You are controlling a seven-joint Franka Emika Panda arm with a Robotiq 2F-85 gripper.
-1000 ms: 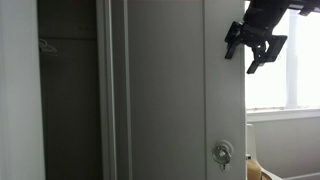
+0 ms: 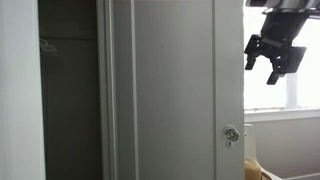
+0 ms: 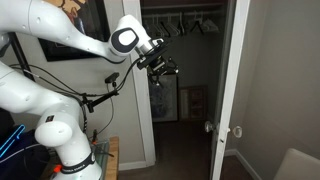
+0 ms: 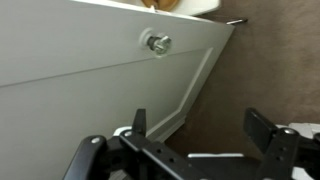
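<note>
A pale panelled door point(image 2: 172, 90) stands open beside a dark closet point(image 2: 72, 100), with its round knob point(image 2: 231, 133) near the free edge. In exterior view 2 the door point(image 3: 232, 75) is seen almost edge-on, with a knob point(image 3: 237, 131) on its right face and another on its left. My gripper point(image 2: 260, 70) hangs high near that free edge, its fingers apart and empty. In the wrist view the knob point(image 4: 158, 43) shows beyond the fingers, clear of my gripper. No contact with the door can be made out.
Empty hangers point(image 3: 190, 25) hang on the closet rail, and framed pieces point(image 3: 192, 103) lean inside. A bright window point(image 2: 282, 60) is behind the arm. Bare brown floor point(image 4: 235, 85) lies past the door's edge.
In exterior view 1 the door has turned a little; its knob has shifted right and up and looks smaller. My gripper has moved right and slightly down.
</note>
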